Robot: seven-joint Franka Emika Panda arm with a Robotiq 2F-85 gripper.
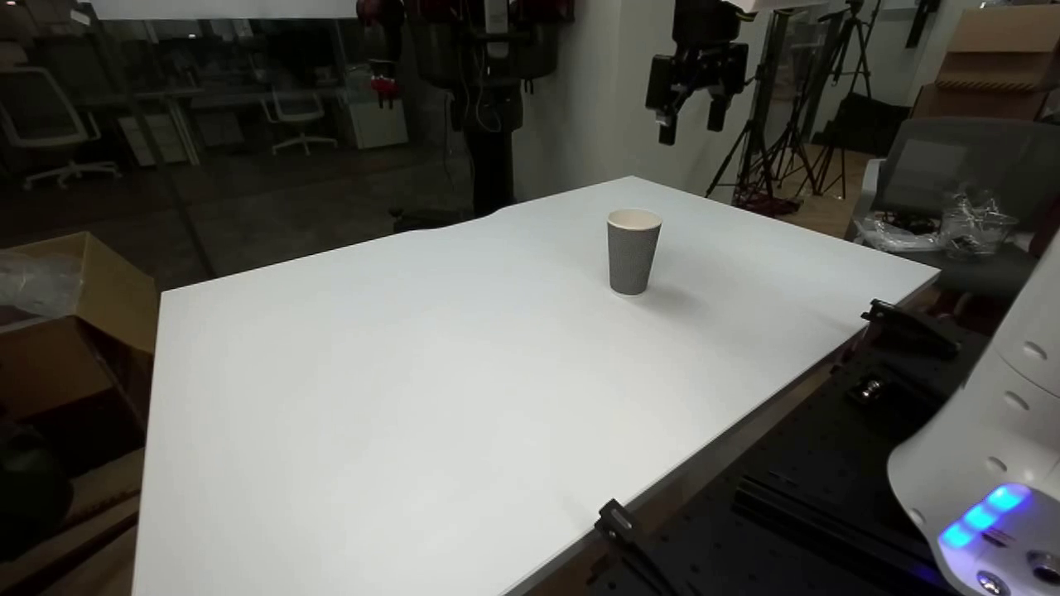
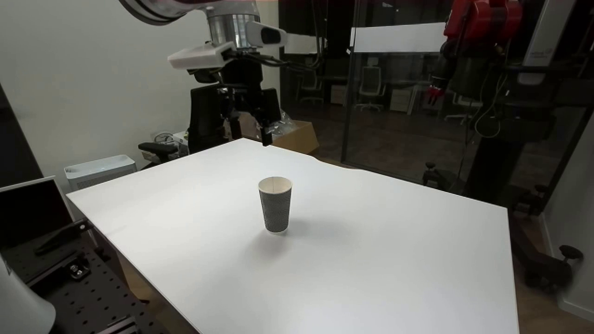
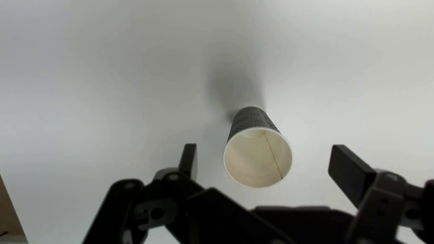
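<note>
A grey paper cup (image 1: 632, 257) with a pale rim stands upright on the white table (image 1: 397, 397). Looking from the second exterior view, the cup (image 2: 276, 210) is nearer the camera than my gripper (image 2: 249, 136), which hangs in the air. Well above the tabletop, the gripper (image 1: 692, 127) has its fingers spread apart. From the wrist, I look into the empty cup (image 3: 258, 158); it appears between the two open fingers, a little nearer the left one. Nothing is held, and nothing touches the cup.
Apart from the cup, the table is bare. Black clamps (image 1: 618, 521) grip its front edge beside the black mounting base. An open cardboard box (image 1: 109, 298) sits beyond the left edge, and a chair (image 1: 969, 179) stands off to the right.
</note>
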